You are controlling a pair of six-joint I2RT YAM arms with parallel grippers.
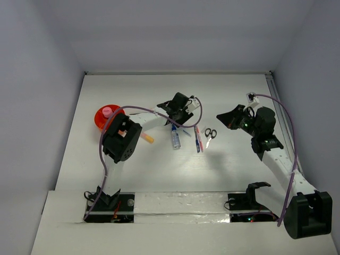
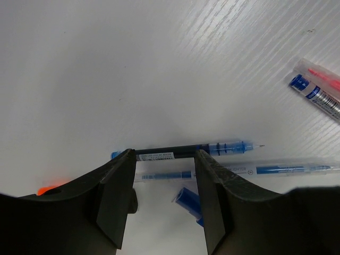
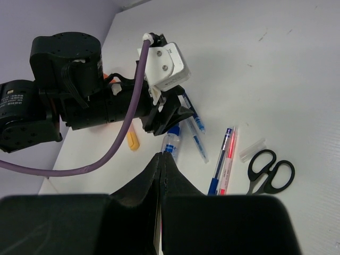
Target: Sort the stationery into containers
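Open, my left gripper hangs over the pens, with a dark blue pen (image 2: 186, 150) lying across the view between its fingertips; whether it touches the pen I cannot tell. Beside that pen lies a clear pen with blue ends (image 2: 276, 170). A blue-capped clear bottle (image 3: 171, 144) is partly under the left gripper. To the right are a blue pen (image 3: 220, 164), a red pen (image 3: 229, 162) and black-handled scissors (image 3: 268, 172). My right gripper is shut, nothing showing between its fingers, above the table right of the scissors. A red bowl (image 1: 99, 120) holds something pink (image 1: 107, 112).
An orange-yellow marker (image 1: 147, 137) lies between the bowl and the bottle, near the left arm. A small clear piece (image 3: 252, 150) rests by the scissors. The table's front stretch and far strip look bare. Walls rise at the sides and back.
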